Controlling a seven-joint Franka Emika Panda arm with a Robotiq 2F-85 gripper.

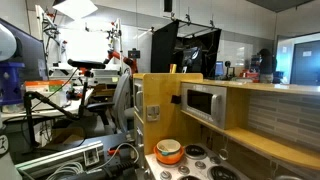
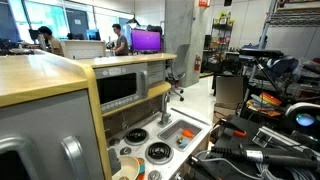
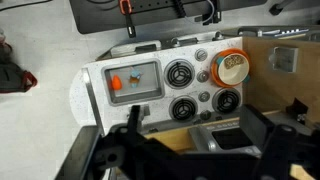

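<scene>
My gripper is high over a toy kitchen; its two dark fingers stand wide apart at the bottom of the wrist view, and nothing shows between them. Below lies a white stove top with several black burners. A cream and orange pot or bowl sits at its right end, also seen as a round orange pot in exterior view 1. Inside the grey sink at the left end are an orange item and a small blue-and-orange item. Both are too small to identify.
A silver microwave is set into the wooden shelf behind the burners. The brown wooden side panel of a tall cabinet borders the pot's side. Cables and a black frame lie along the kitchen's front. Burners between sink and pot are bare.
</scene>
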